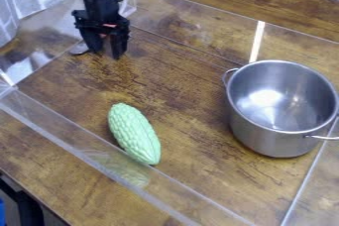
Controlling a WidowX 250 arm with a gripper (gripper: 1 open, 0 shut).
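Note:
The black gripper [102, 38] is low over the wooden table at the back left, its arm rising out of the top edge; whether its fingers are open or shut is too small to tell. A small light object at its left side is too unclear to name. A pale green corn-like vegetable [134, 133] lies in the front middle. A steel pot [272, 116] with two side handles stands upright at the right.
Clear plastic low walls [54, 121] border the wooden work surface [172, 76]. The middle of the surface between gripper, vegetable and pot is bare. A dark edge sits at the top right.

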